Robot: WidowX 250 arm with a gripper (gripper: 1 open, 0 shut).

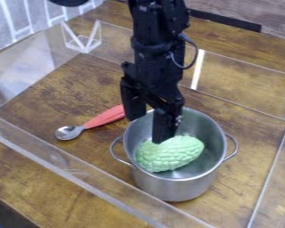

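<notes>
My black gripper (151, 114) hangs over the steel pot (181, 187), open, its fingers reaching to the pot's mouth just above a green, bumpy vegetable (166, 156) that lies inside. Left of the pot a spoon (71, 132) with a red handle rests on the wooden table, its handle partly hidden toward the pot.
Clear walls edge the wooden table (56, 93) at left, right and front. Bare wood shows at the back right and front left. A white wire-like object (83, 37) stands at the back left.
</notes>
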